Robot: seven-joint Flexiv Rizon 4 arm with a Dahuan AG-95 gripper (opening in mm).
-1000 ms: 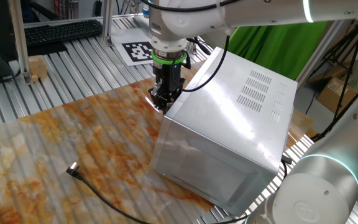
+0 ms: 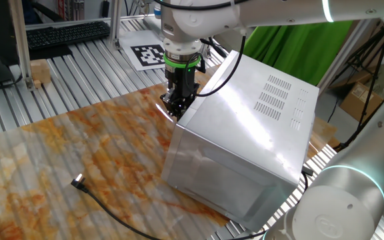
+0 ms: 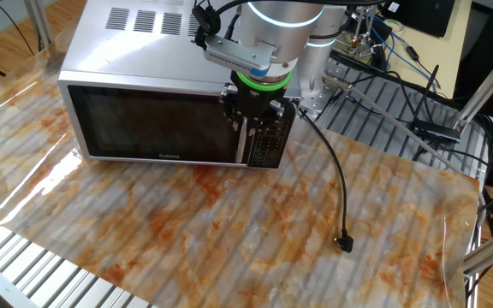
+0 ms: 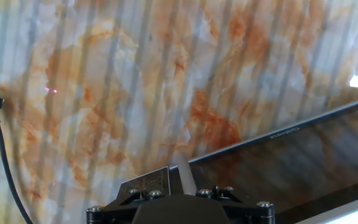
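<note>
A silver microwave (image 2: 245, 113) stands on the marbled board, its dark door (image 3: 161, 124) closed flush with the front. Its pale upright handle (image 3: 245, 142) is beside the control panel (image 3: 268, 145). My gripper (image 3: 251, 120) points down in front of the door, close to the handle's upper end. In the wrist view, the handle (image 4: 184, 174) shows between the gripper's two side linkages, while the gripper's body covers its nearer part. The fingertips are hidden or too dark to make out, so I cannot tell how the fingers stand or whether they touch the handle.
A black cable with a plug (image 2: 79, 181) lies on the marbled board (image 2: 52, 153). A printed marker sheet (image 2: 143, 53) and a keyboard (image 2: 69, 35) are farther back. The board in front of the microwave door is clear.
Over the last second the arm and gripper have shifted only very slightly to the right in exterior view 1. The microwave and cable have not moved.
</note>
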